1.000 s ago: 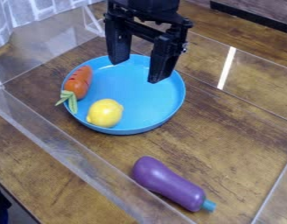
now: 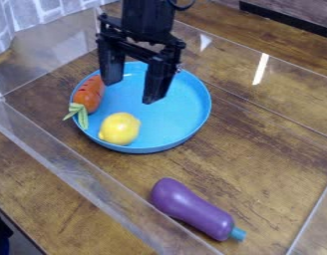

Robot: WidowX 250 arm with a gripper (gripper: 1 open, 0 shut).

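Note:
The black gripper (image 2: 135,88) hangs over the blue plate (image 2: 182,120), its two fingers apart and open, with nothing seen between them. One finger reaches down near the orange carrot (image 2: 88,95) at the plate's left side. The yellow lemon-like object (image 2: 120,128) lies on the front left of the plate, below the gripper. A purple eggplant-like object (image 2: 190,207) with a teal end lies on the wooden table in front of the plate.
The wooden table (image 2: 266,129) is clear to the right of the plate. A translucent strip runs diagonally along the lower left.
The gripper has moved left, toward the carrot, from over the right part of the plate. The objects lie where they were.

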